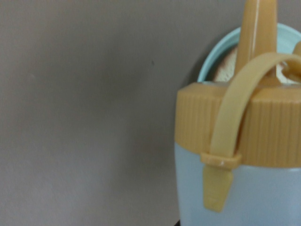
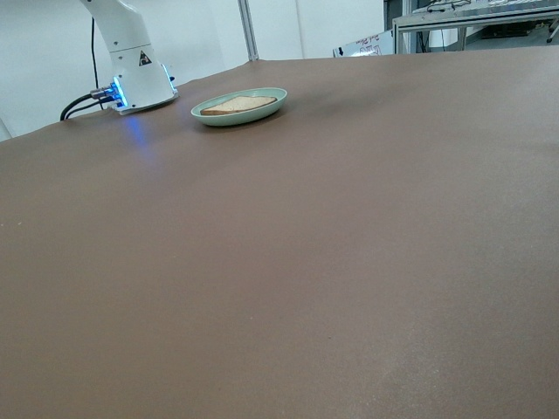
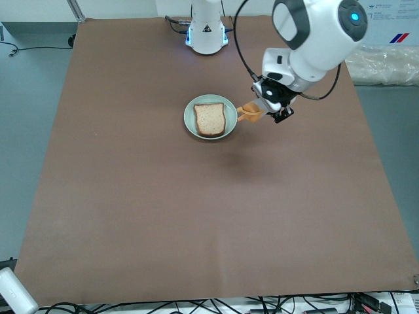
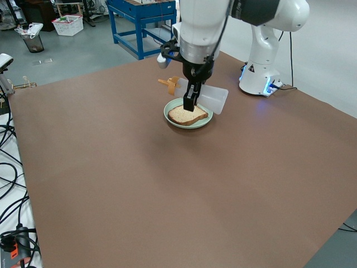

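Observation:
A translucent white squeeze bottle (image 1: 240, 193) with an orange cap and spout (image 3: 250, 112) is held by my gripper (image 4: 195, 84), whose black fingers are shut on it. The bottle lies tilted nearly sideways in the air just beside and above a pale green plate (image 3: 190, 120). On the plate lies a slice of bread (image 3: 209, 119), also seen in the top camera view (image 2: 236, 105). In the wrist view the bottle hides much of the plate and bread, and my fingers are barely visible.
The brown table (image 3: 196, 216) is otherwise clear around the plate. A white robot base (image 3: 206, 39) stands at the back edge. Cables (image 4: 11, 190) lie beyond one table edge, and a blue cart (image 4: 139, 22) stands off the table.

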